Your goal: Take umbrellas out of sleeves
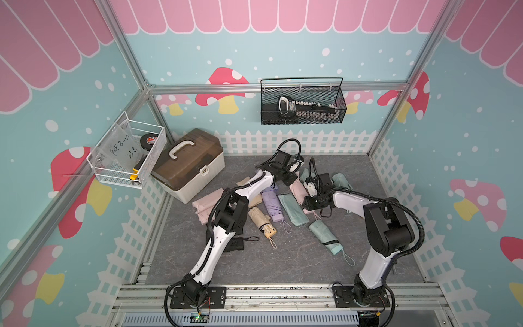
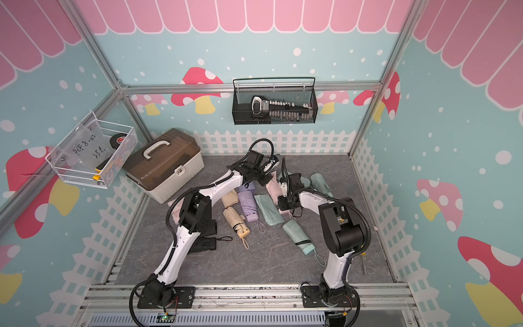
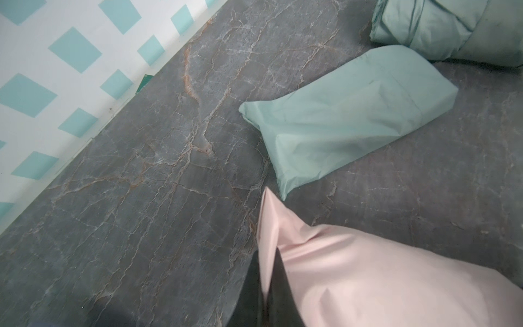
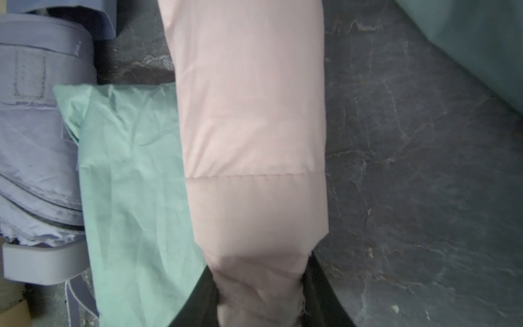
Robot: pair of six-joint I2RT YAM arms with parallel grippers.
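A pink umbrella (image 4: 256,278) lies with its sleeve (image 4: 248,109) over much of it. My left gripper is shut on the sleeve's pinched corner at the far end, seen in the left wrist view. My right gripper grips the umbrella's near end, where gathered pink fabric shows below the sleeve's seam. Mint sleeves (image 3: 354,114) lie flat nearby, and a rolled mint umbrella (image 3: 452,30) is at the back right. A lilac umbrella (image 1: 272,204), a beige one (image 1: 261,220) and another mint one (image 1: 324,237) lie in front.
A toolbox (image 1: 188,163) stands at the back left, with black and pink items in front of it. A white wire basket (image 1: 111,177) and a black one (image 1: 302,120) hang on the walls. The front right floor is mostly clear.
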